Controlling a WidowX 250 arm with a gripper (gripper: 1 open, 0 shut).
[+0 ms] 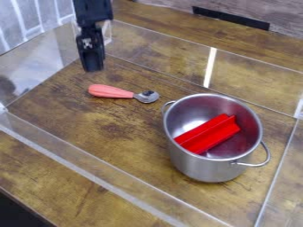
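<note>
My gripper (91,58) hangs at the top left, dark and somewhat blurred, its fingers open, above and behind a spoon (112,91) with a pink handle and metal head that lies on the wooden table. A steel pot (213,164) with side handles stands at the right, holding a red block (206,133).
The wooden table (95,151) has free room in the middle and lower left. Clear panels or edges border the work area, with pale strips toward the back right.
</note>
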